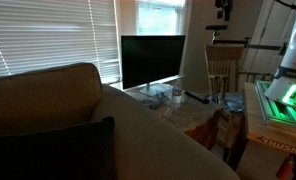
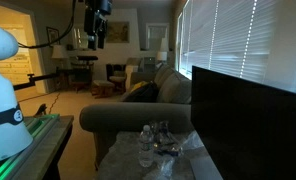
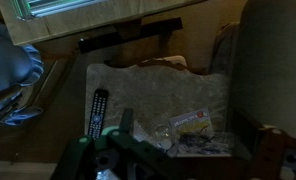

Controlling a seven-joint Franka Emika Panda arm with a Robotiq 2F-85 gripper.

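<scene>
High above the room's low table, my gripper (image 1: 223,14) hangs at the end of the arm, well apart from everything below. Seen from the second exterior view, the gripper (image 2: 92,38) is dark against the far room. Its fingers stand wide apart in the wrist view, open, with nothing held. Beneath it on the grey tabletop (image 3: 138,88) lie a black remote (image 3: 97,113) and a flat packet (image 3: 191,123), with shiny clear items around the packet. A clear bottle (image 2: 146,146) stands upright on that table in the second exterior view.
A large black screen (image 1: 153,60) stands at the table's far side. The brown sofa (image 1: 148,125) borders it closely. Beside the arm's base is a wooden stand (image 1: 273,128) with a green-lit part. A wooden chair (image 1: 222,66) is behind.
</scene>
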